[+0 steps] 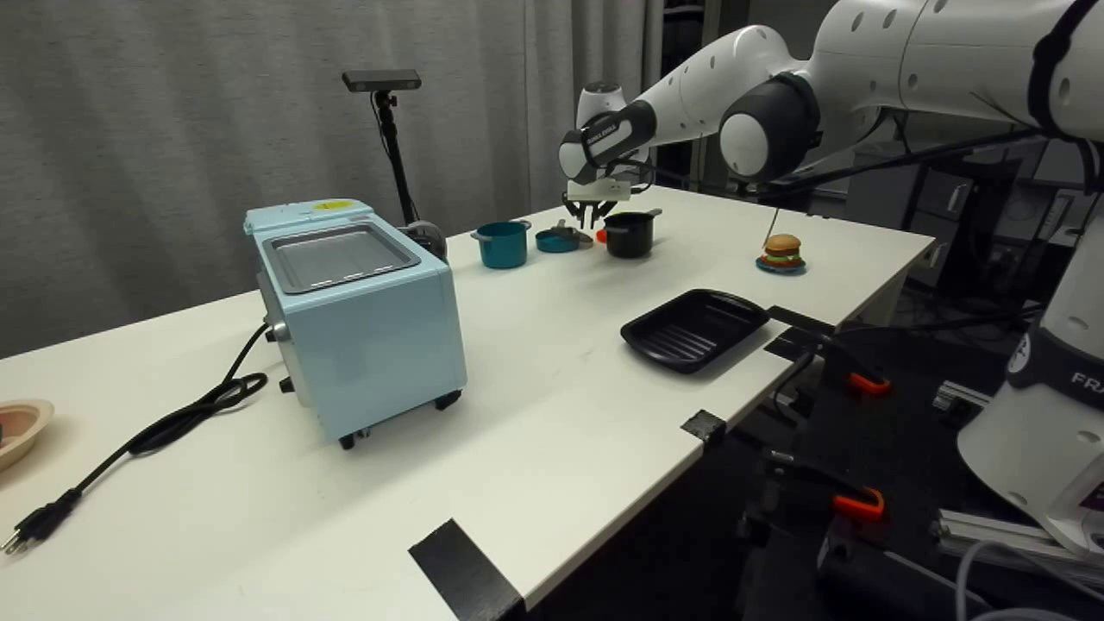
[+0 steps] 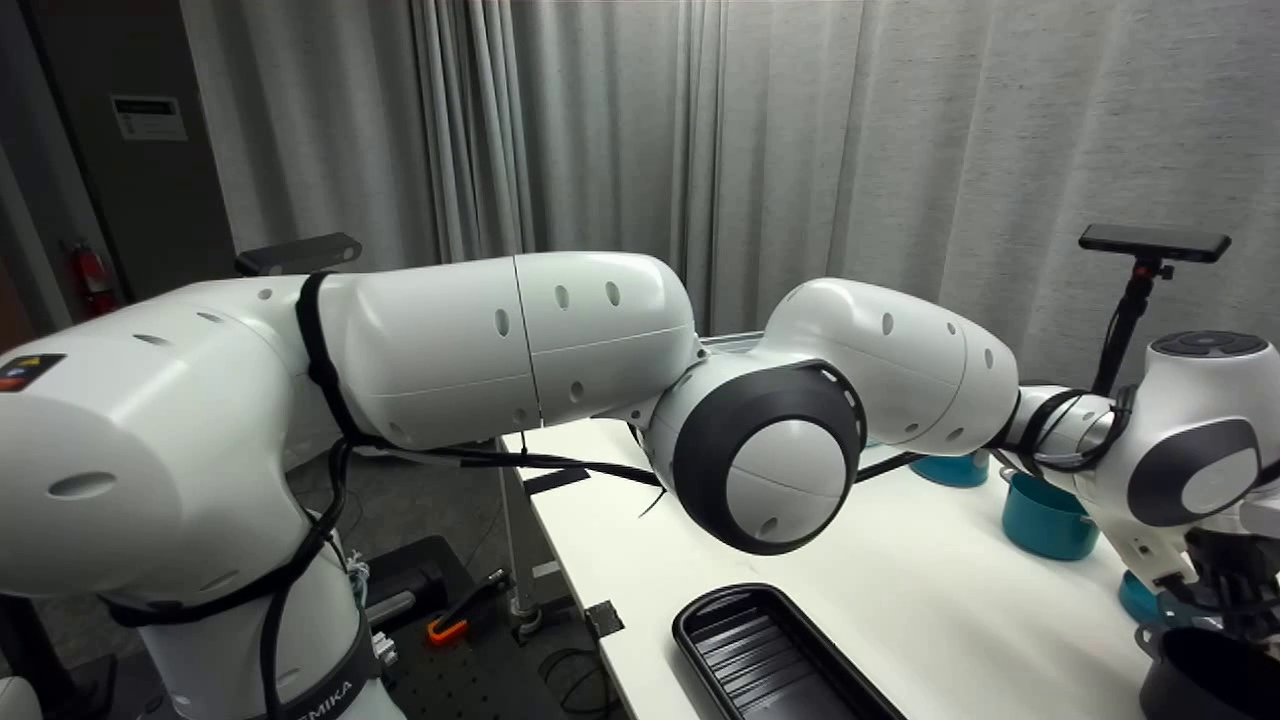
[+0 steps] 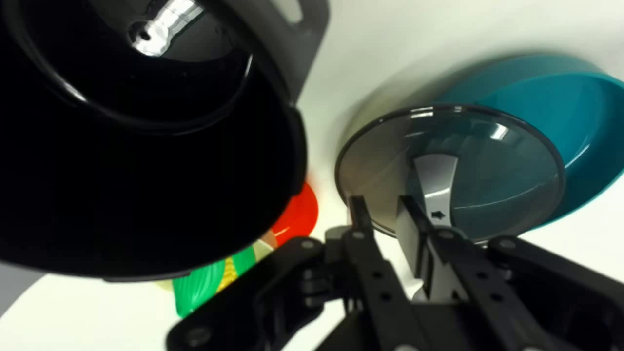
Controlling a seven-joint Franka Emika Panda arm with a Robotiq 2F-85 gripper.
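Observation:
My gripper is part open, its fingers a narrow gap apart, and no object shows between them. In the wrist view, a clear glass lid with a dark rim leans over a shallow teal pan. The lid's grey handle is just right of the fingers, outside the gap. A black pot fills the left of that view, open at the top. Exterior view 1 has my gripper low at the far end of the table, between the teal pan and the black pot.
A red piece and green toy food lie beside the black pot. The deeper teal pot stands left of the pan. Closer in are a black tray, a toy burger and a blue oven. Mid-table is clear.

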